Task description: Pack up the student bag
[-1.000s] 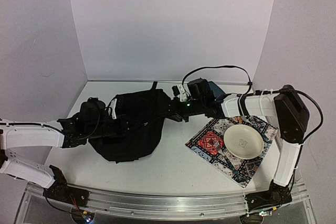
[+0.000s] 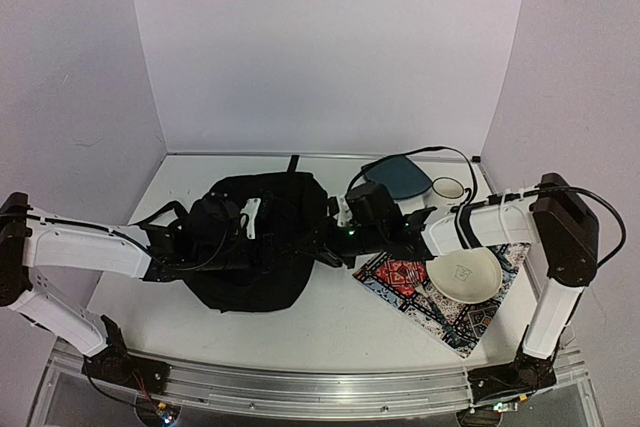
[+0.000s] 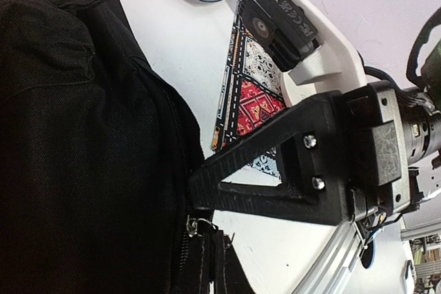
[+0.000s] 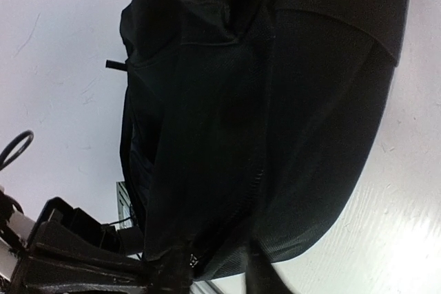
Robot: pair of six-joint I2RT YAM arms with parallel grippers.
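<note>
A black bag [image 2: 270, 287] lies on the table, filling much of both wrist views. Along its side runs a zipper [image 4: 258, 180], with a small metal piece [image 3: 193, 225] beside my left gripper. The left fingers stand close together, shut; whether they pinch any fabric or the pull is too dark to tell. At the bag's right edge is my right gripper [image 2: 318, 247]. Its fingers [image 4: 260, 273] are apart in the right wrist view, blurred, with the bag's edge behind the gap. In the left wrist view one dark triangular right finger touches or nearly touches the bag.
On the right, a patterned mat [image 2: 392, 282] carries a white plate [image 2: 465, 275] and a fork [image 2: 418, 285]. Behind the right arm are a dark blue-grey item [image 2: 400, 177] and a round-rimmed cup [image 2: 447, 188]. Table space in front of the bag is clear.
My left arm has moved right over the bag. My right gripper has come down toward the front of the table and in to the bag's right edge, near the left one.
</note>
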